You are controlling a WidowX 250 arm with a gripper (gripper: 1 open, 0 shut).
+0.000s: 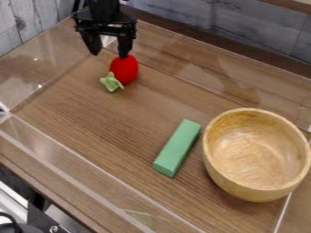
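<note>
My dark gripper (105, 42) is at the top of the view, a little above and left of a red strawberry-like object (123, 69) with a green top (111, 84) on the wooden table. The gripper is open, its fingers spread apart, with part of a clear plastic object behind seen between them.
A wooden bowl (255, 155) sits at the right, with a green bar (177, 148) lying to its left. The middle and left of the table (97, 146) are clear. A grey wall stands at the top left.
</note>
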